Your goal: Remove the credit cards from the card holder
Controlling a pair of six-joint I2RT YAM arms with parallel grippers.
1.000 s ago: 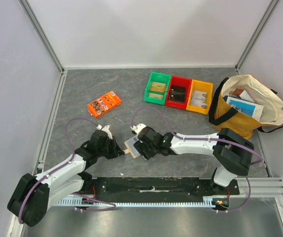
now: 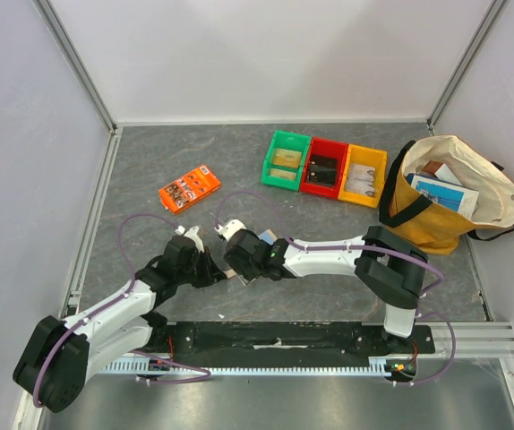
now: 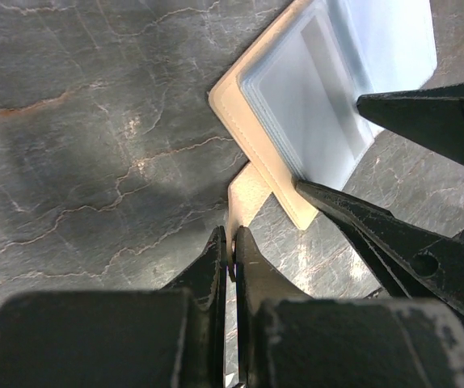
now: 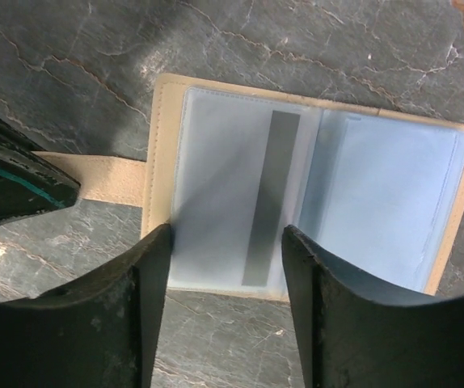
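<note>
The open card holder point(image 4: 159, 137) lies on the grey table, tan with clear sleeves point(image 4: 220, 178) holding pale cards point(image 4: 390, 202). My left gripper, at its left in the top view, is shut on the holder's tan strap point(image 4: 111, 178). My right gripper is over the holder, part open, its fingers across the left sleeve; in the left wrist view its black fingertips touch or nearly touch that sleeve.
An orange package point(image 2: 189, 188) lies at the back left. Green point(image 2: 270, 169), red and yellow point(image 2: 372, 164) trays stand at the back, and a yellow bag point(image 2: 427, 228) at the right. The table's middle left is clear.
My right gripper has moved left in the top view, over the holder, covering more of it. The left arm has not visibly moved.
</note>
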